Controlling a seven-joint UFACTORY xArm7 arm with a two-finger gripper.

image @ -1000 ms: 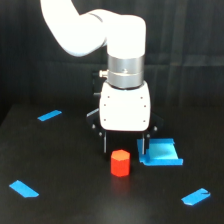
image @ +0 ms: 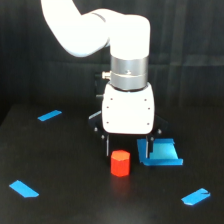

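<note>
A white robot arm reaches down from the top of the camera view to a black gripper (image: 128,142), whose fingers hang below the white housing, apart from each other. The gripper is open above and slightly behind a red hexagonal block (image: 120,163), which stands on the dark table with no finger visibly holding it. To the right of the block, partly behind a finger, lies a blue square tray (image: 161,159).
Short blue tape strips mark the dark table (image: 60,190) at back left (image: 49,115), front left (image: 24,189) and front right (image: 196,196). The table's left side and foreground are clear.
The arm and gripper have shifted very slightly to the right. The red block and blue tray look unmoved.
</note>
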